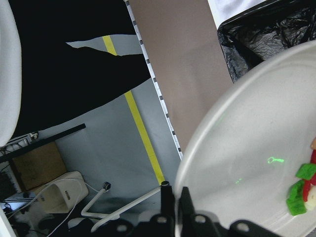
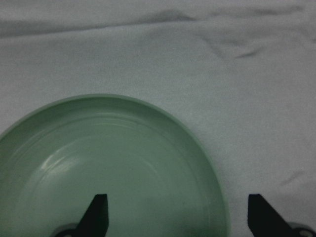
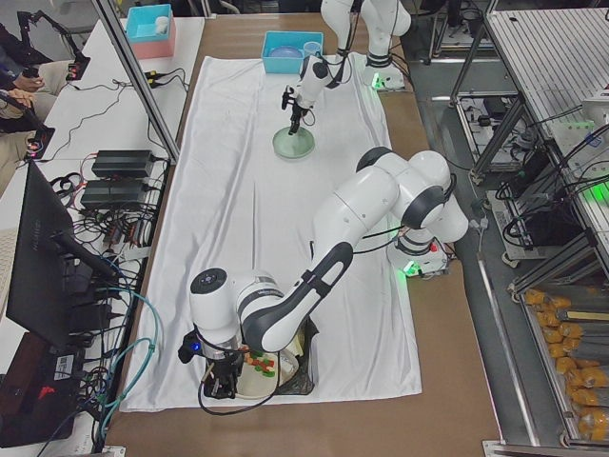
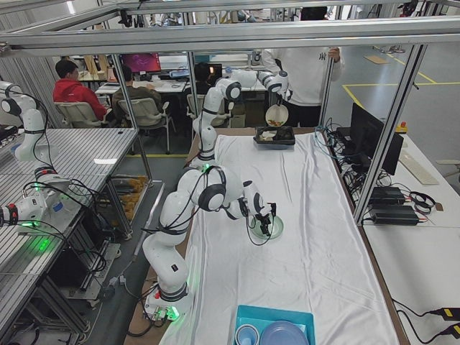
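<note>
A white plate (image 1: 237, 148) with green, red and pale food pieces (image 1: 296, 197) is held at its rim by my shut left gripper, above the black-lined bin (image 1: 252, 34) at the table's end. My right gripper stands open over a green plate (image 2: 108, 163) lying on the white cloth, its fingers on either side of the plate's right rim. The camera left view shows the left gripper (image 3: 225, 376) partly hidden by its own arm.
A blue tray (image 4: 244, 313) with a cup and a blue plate sits at the other end of the table. The middle of the cloth (image 3: 266, 219) is clear. A monitor and cables line one long side.
</note>
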